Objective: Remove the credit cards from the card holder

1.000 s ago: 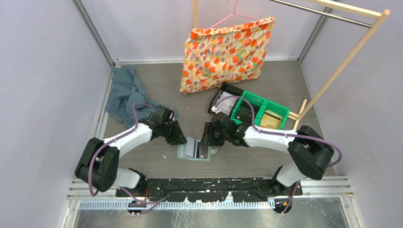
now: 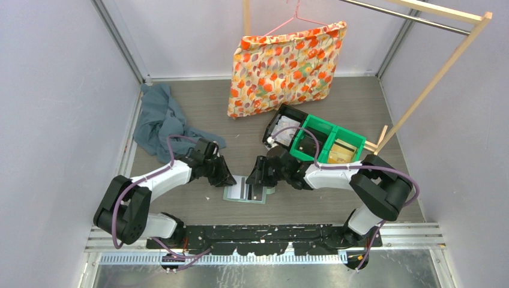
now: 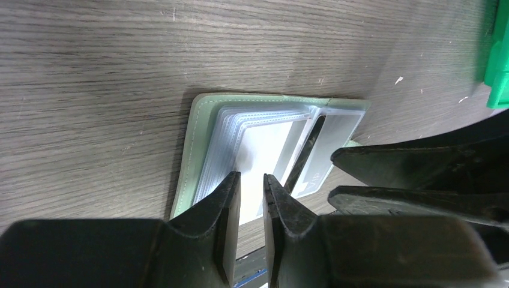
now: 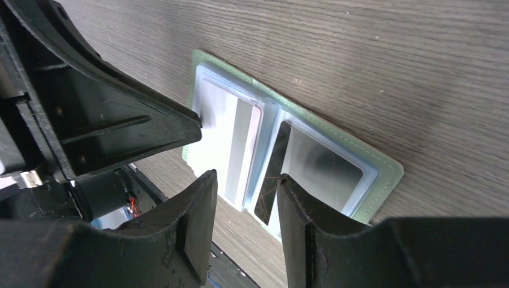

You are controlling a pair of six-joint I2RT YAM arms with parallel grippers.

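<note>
The pale green card holder lies open on the table near the front middle, with clear sleeves holding white and dark-striped cards. My left gripper is over the left half, fingertips close together at the white sleeve, part open, with no card clearly between them. My right gripper hangs over the right half, fingers apart, nothing visible between them; in the left wrist view it reaches in from the right.
Behind to the right stand green bins and a black box. A blue cloth lies at back left, and a floral bag hangs at the back. Bare table surrounds the holder.
The white leaf on the holder's left half, raised a second ago, now lies flatter. My left arm has shifted slightly; the right arm's upper links have moved slightly.
</note>
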